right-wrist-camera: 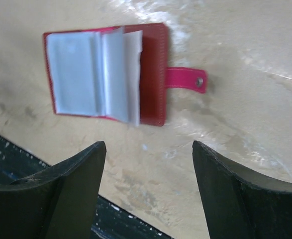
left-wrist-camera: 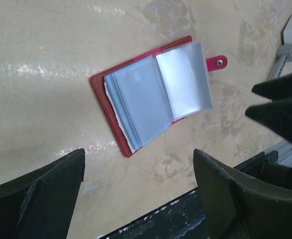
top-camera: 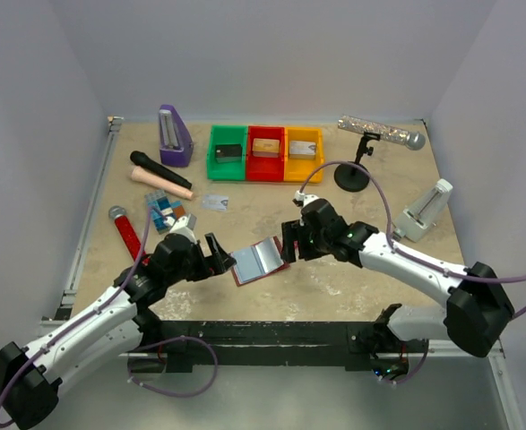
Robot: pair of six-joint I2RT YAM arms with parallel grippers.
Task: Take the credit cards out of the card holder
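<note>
The card holder (top-camera: 257,261) lies spread on the table between my two arms, its red cover under clear sleeves. In the left wrist view the sleeves (left-wrist-camera: 141,97) lean apart, and a red snap tab (left-wrist-camera: 216,62) sticks out at the far side. No card can be made out in them. My left gripper (top-camera: 222,255) is open just left of the holder, with nothing between its fingers. Close to the holder's right side, my right gripper (top-camera: 288,242) also stands open and empty. In the right wrist view the holder (right-wrist-camera: 153,74) lies beyond the fingertips, one sleeve tilted upward.
Green (top-camera: 212,154), red (top-camera: 265,171) and yellow (top-camera: 302,170) bins with cards stand at the back. A clear card (top-camera: 215,202) lies alone. Microphones, a stand (top-camera: 351,177) and a red microphone (top-camera: 128,234) edge the table. Front right is bare.
</note>
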